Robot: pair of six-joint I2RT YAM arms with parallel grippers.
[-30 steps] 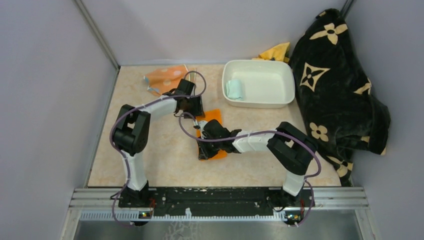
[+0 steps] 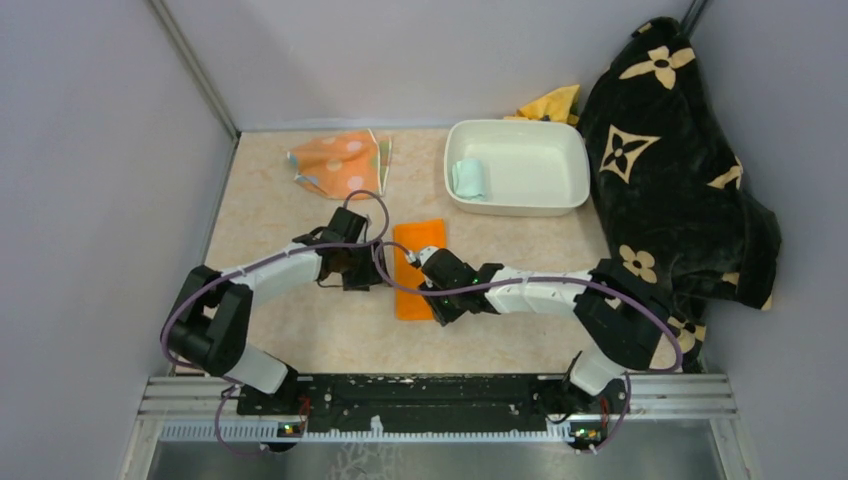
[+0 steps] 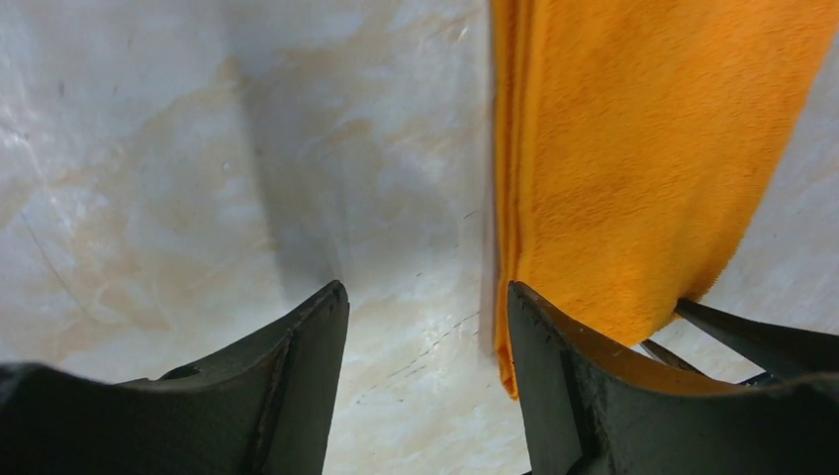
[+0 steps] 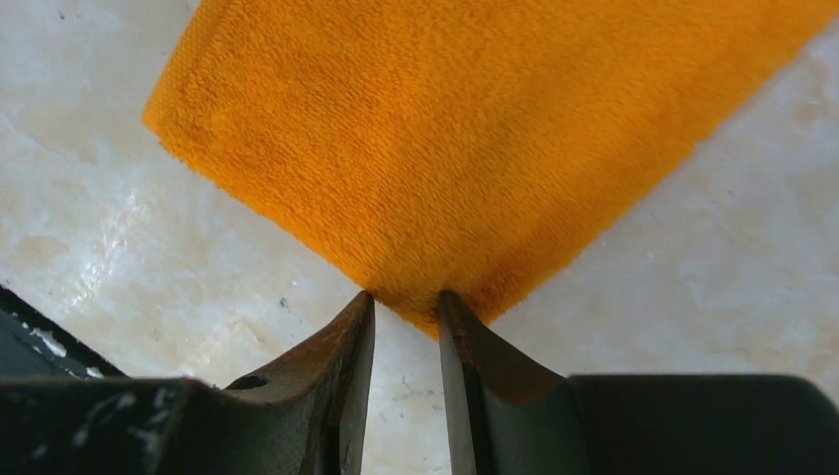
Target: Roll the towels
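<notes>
An orange towel (image 2: pixel 408 300) lies folded on the table beneath my grippers, its layered left edge showing in the left wrist view. My left gripper hangs open beside that edge, one finger over the towel's margin, nothing held. In the right wrist view my right gripper is part open at a corner of the orange towel (image 4: pixel 445 129), fingertips on or just at the cloth; whether they touch it I cannot tell.
A white bin (image 2: pixel 530 165) with a folded pale towel (image 2: pixel 469 179) stands at the back. A polka-dot cloth (image 2: pixel 335 160) lies back left, a yellow cloth (image 2: pixel 550 103) behind the bin. A dark blanket (image 2: pixel 650 200) fills the right side.
My left gripper has moved toward the front and slightly left. The right gripper has moved right, to the towel's front right corner.
</notes>
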